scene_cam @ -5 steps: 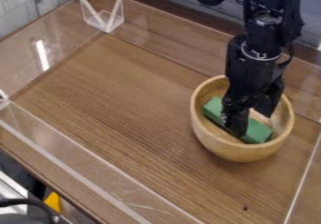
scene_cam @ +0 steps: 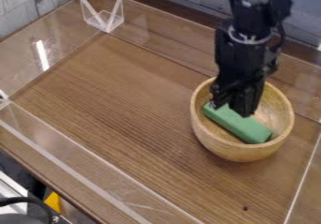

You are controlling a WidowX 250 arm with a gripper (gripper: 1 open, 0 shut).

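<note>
A light wooden bowl (scene_cam: pixel 211 143) sits on the right side of the wooden table, with a green block (scene_cam: pixel 238 123) lying inside it. Above the bowl is my black gripper (scene_cam: pixel 235 102), pointing down, its fingertips over the block's upper end. It is shut, and nothing shows between its fingers.
A small clear wire-like or acrylic object (scene_cam: pixel 100 14) stands at the back left. The table (scene_cam: pixel 100 106) is bare across the middle and left. A dark item with yellow (scene_cam: pixel 38 207) sits at the lower left edge.
My gripper has risen and shifted slightly left, away from down inside the bowl. The green block now shows more clearly in the bowl.
</note>
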